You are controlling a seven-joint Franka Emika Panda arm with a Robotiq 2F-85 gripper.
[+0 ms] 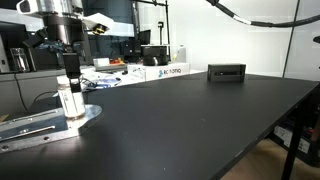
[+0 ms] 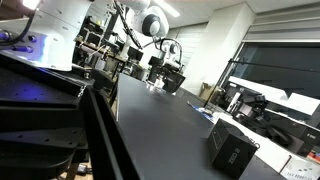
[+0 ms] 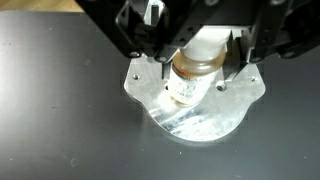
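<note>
A small bottle (image 1: 70,100) with a pale cap and a white label is upright at the left edge of the black table in exterior view 1. From above it, my gripper (image 1: 72,78) reaches down and is shut on its upper part. In the wrist view the dark fingers stand on both sides of the white cap (image 3: 207,45), and the labelled amber body (image 3: 188,84) shows below. Under the bottle lies a shiny metal plate (image 3: 232,112) with holes. Whether the bottle's base touches the plate cannot be told.
A black box (image 1: 226,72) stands far back on the table (image 1: 175,118), and most of the tabletop is bare. In exterior view 2 the same box (image 2: 232,148) is close to the camera, well away from the arm.
</note>
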